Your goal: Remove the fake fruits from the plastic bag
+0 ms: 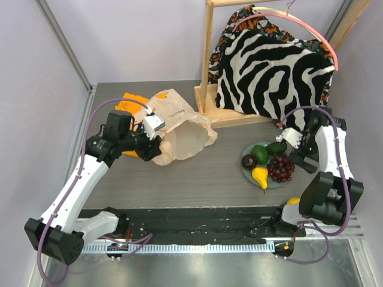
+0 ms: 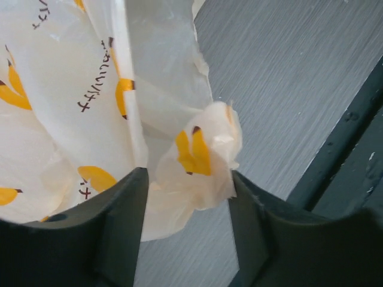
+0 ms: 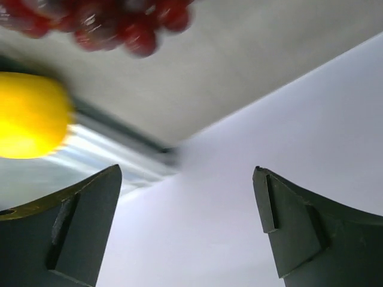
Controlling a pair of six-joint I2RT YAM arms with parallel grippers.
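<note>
The crumpled pale plastic bag (image 1: 179,116) lies on its side, its mouth facing the front right; no fruit shows inside. My left gripper has its fingers apart, with a bunched corner of the bag between and just beyond them. The right gripper is wide open and empty, at the plate's right side. On the green plate (image 1: 246,174) are a yellow pear (image 1: 260,176), dark red grapes (image 1: 280,168), a dark round fruit (image 1: 249,161), a green fruit (image 1: 260,154) and another green fruit (image 1: 276,147).
A yellow fruit (image 1: 293,201) sits near the front edge, partly hidden by the right arm. Behind the bag lies an orange cloth (image 1: 133,104). A wooden rack (image 1: 208,104) with zebra-pattern cloth (image 1: 272,72) stands at the back. Bare table separates bag and plate.
</note>
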